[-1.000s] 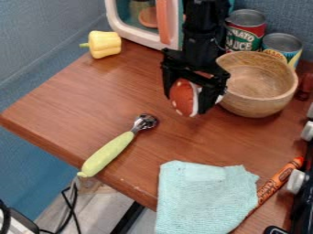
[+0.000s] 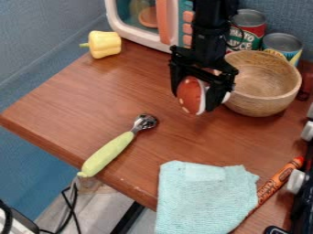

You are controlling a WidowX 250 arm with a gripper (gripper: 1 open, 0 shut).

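Note:
My black gripper point(image 2: 200, 88) hangs over the middle-right of the wooden table, shut on a red object with white patches point(image 2: 192, 94). It holds this just left of a wooden bowl point(image 2: 266, 96), partly in front of the bowl's left side. Whether the object touches the table or the bowl is hard to tell.
A scoop point(image 2: 115, 149) with a pale green handle, a light blue cloth point(image 2: 206, 199), a yellow pepper point(image 2: 102, 44), cans point(image 2: 283, 48), a toy microwave point(image 2: 134, 18) and bottles at the right edge surround the area. The table's left part point(image 2: 73, 105) is clear.
The gripper and the red object have moved slightly to the right, toward the bowl, since a second ago.

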